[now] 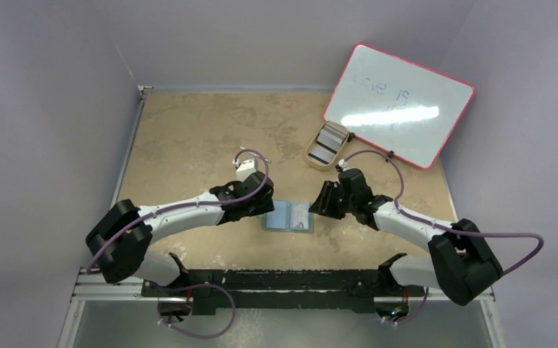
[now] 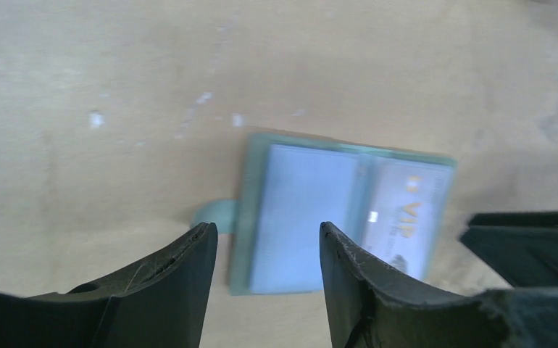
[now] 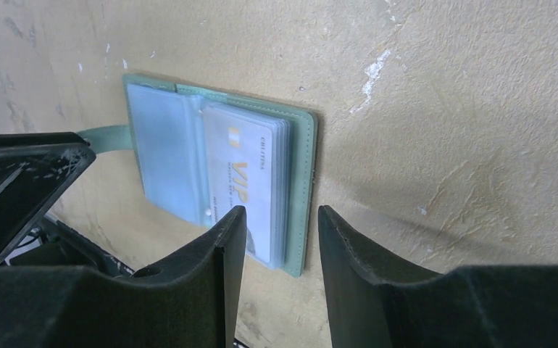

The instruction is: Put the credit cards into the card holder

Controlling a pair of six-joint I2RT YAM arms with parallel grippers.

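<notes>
The green card holder (image 1: pixel 288 230) lies spread flat on the table between my two grippers. Its clear right sleeve holds a white card (image 3: pixel 241 185) printed VIP in gold; the left sleeve (image 2: pixel 304 217) looks pale blue, with no printed card visible in it. A rounded tab (image 2: pixel 218 214) sticks out from the holder's left edge. My left gripper is open above the holder's left side, nothing between its fingers. At the holder's right edge, my right gripper stands part open, its left finger (image 3: pixel 234 235) overlapping the VIP sleeve in view and its fingers empty.
A tan tray (image 1: pixel 309 161) with grey-white contents sits at the back right, beside a red-edged whiteboard (image 1: pixel 406 101). Behind my left gripper lies a thin pen-like item, partly hidden. The table's left and back left are clear.
</notes>
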